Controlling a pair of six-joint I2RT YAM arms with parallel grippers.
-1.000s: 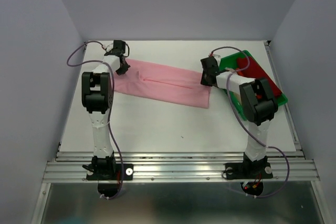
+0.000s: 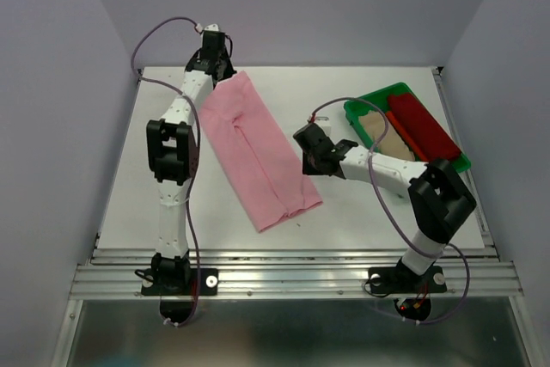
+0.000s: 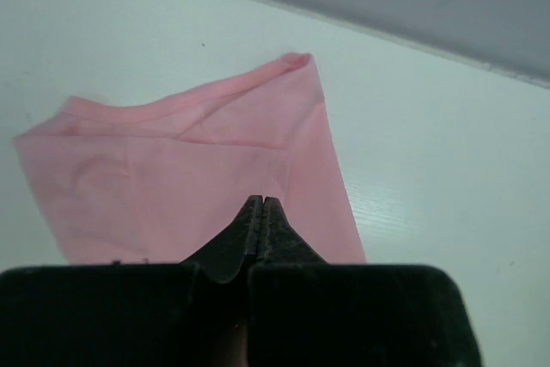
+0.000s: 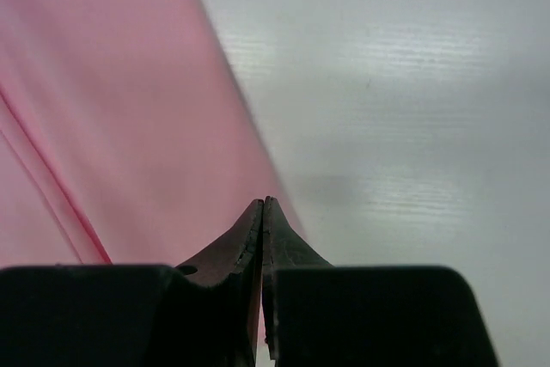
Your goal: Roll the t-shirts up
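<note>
A folded pink t-shirt [image 2: 262, 161] lies as a long strip running diagonally from the upper left of the table to its lower middle. My left gripper [image 2: 229, 75] is at the strip's far end. In the left wrist view its fingertips [image 3: 256, 221] meet in front of the pink cloth, and no cloth shows between them. Beside the strip's right edge, near the lower end, is my right gripper [image 2: 306, 169]. Its fingertips [image 4: 273, 225] are closed together over the shirt's edge in the right wrist view, with nothing visible between them.
A green basket [image 2: 357, 109] at the right holds a beige folded cloth [image 2: 391, 142], an orange one and a dark red one [image 2: 421, 125]. White table is bare to the left of the shirt and along the front.
From lying crosswise, the shirt has turned to a steep diagonal, its right end swinging toward the front. The right gripper came frontward and to the left with that end; the left gripper moved farther back.
</note>
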